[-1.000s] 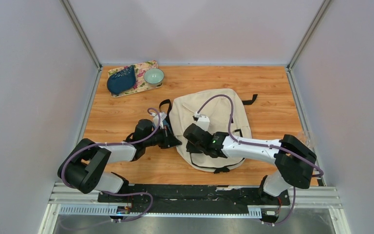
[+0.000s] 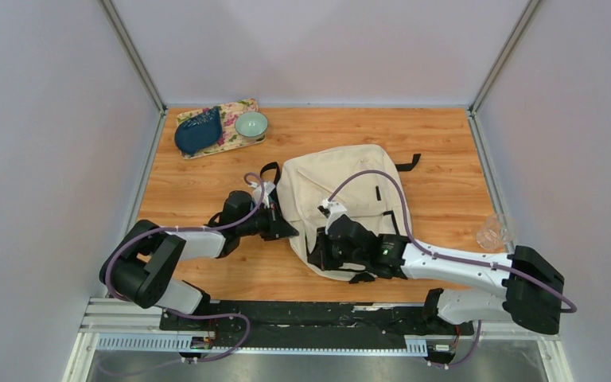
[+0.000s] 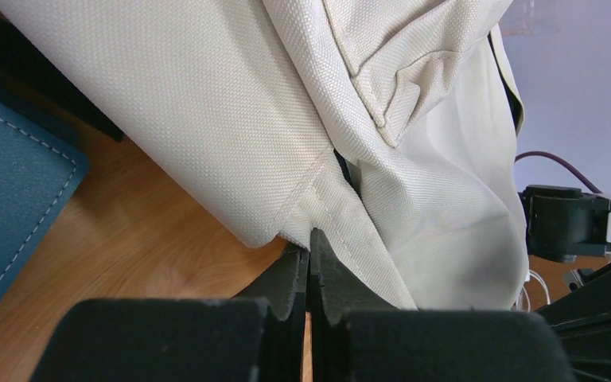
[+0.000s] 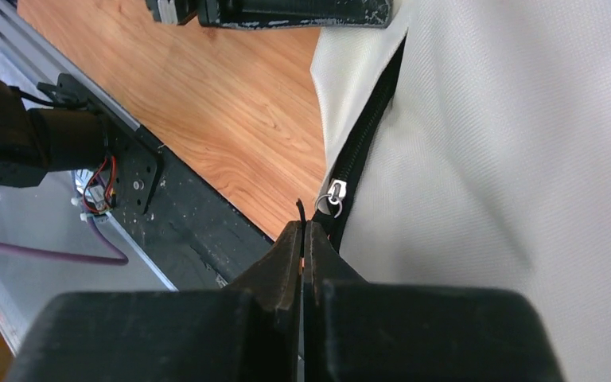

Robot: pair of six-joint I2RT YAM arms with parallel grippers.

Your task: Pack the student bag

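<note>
The cream backpack (image 2: 326,171) lies flat in the middle of the table. My left gripper is shut at the bag's left side, its tips on a cream seam edge of the fabric; whether cloth is between them is hard to tell. A blue item (image 3: 8,207) lies beside it in the left wrist view. My right gripper is shut with a thin black strip between its fingers, just short of a silver zipper pull (image 4: 336,192) on a black zipper along the bag's lower left part.
At the back left a floral mat (image 2: 239,111) holds a dark blue pouch (image 2: 198,131) and a pale green bowl (image 2: 251,124). A clear container (image 2: 493,231) stands at the right edge. The back right of the table is clear.
The right arm has moved toward the table's front, its gripper now lower at the bag's front left. The left arm has barely moved.
</note>
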